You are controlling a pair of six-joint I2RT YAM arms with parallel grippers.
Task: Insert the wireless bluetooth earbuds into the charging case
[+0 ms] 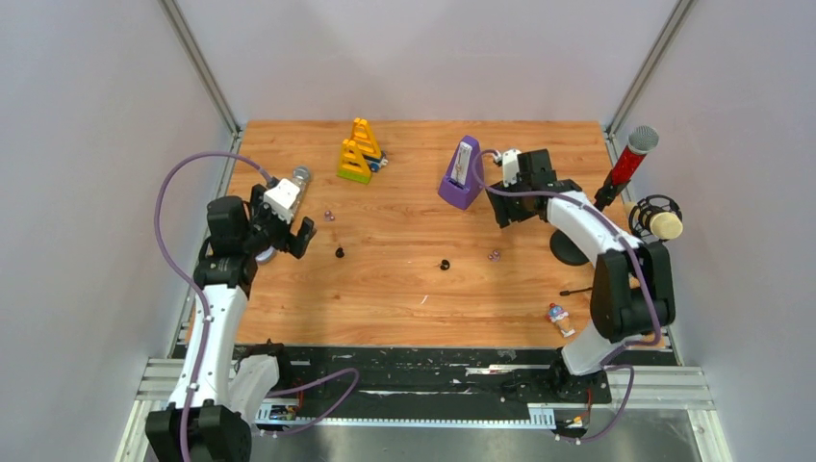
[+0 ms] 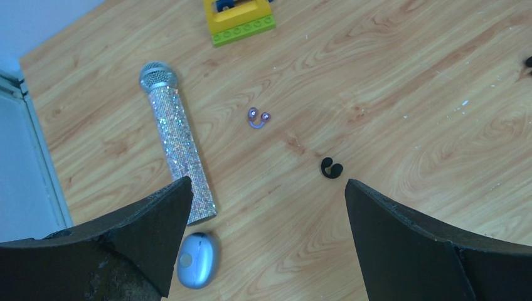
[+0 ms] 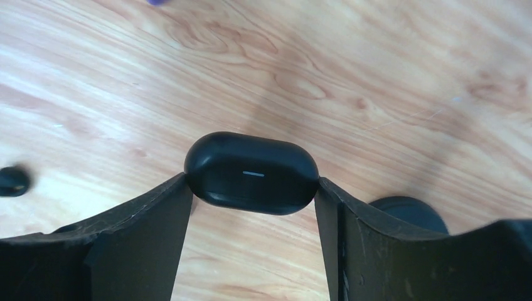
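Note:
A glossy black pill-shaped charging case (image 3: 252, 172) is held off the table, its two ends touching the fingers of my right gripper (image 1: 503, 218). One black C-shaped earbud (image 2: 330, 168) lies on the wood, beyond the fingertips of my left gripper, which is open and empty. Farther right on the table rests a second black earbud (image 1: 445, 264). Small purple earbuds lie there too: one pair of beads at the left (image 2: 258, 118) and another purple piece (image 1: 494, 255) at the right. From above, the case is hidden by the right gripper.
A purple metronome (image 1: 461, 173) stands just left of the right gripper. Around the edges are a glittery microphone (image 2: 179, 144), a blue oval object (image 2: 197, 259), a yellow toy (image 1: 358, 152), a red microphone (image 1: 630, 164) and a round black base (image 1: 568, 247). The table's middle is largely clear.

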